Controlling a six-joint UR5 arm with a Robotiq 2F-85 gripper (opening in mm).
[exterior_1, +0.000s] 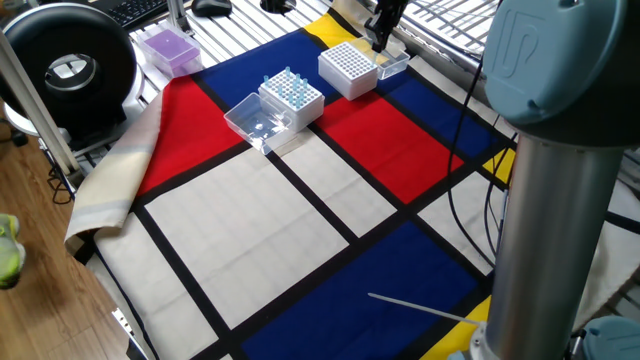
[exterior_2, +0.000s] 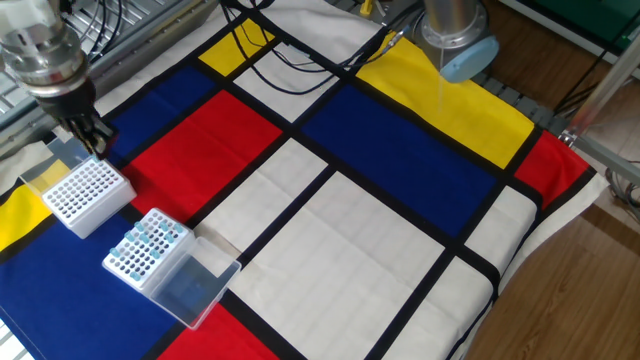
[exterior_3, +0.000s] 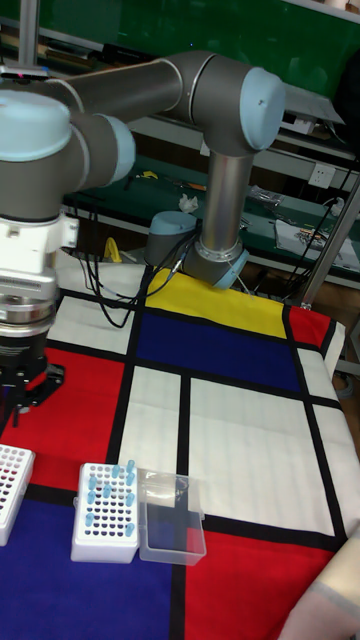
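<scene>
A white rack (exterior_1: 291, 97) holding several pale blue tips (exterior_2: 140, 240) stands on the patterned cloth, its clear lid (exterior_1: 258, 124) folded open beside it. Nearby is a second white rack (exterior_2: 88, 195), whose holes show no blue tips; a clear lid (exterior_1: 393, 60) lies open on its far side. My black gripper (exterior_2: 98, 146) hangs pointing down at the edge of this second rack, by its lid. In exterior view 3 the gripper (exterior_3: 27, 400) is at the left edge, partly cut off. Its fingertips are small and dark, so neither their gap nor anything held can be made out.
A purple-topped box (exterior_1: 172, 51) sits at the table's far left, close to a round black device (exterior_1: 70, 68). Loose black cables (exterior_2: 285, 65) hang near the arm's base. The cloth's white and blue middle is clear; one corner (exterior_1: 115, 175) is folded over.
</scene>
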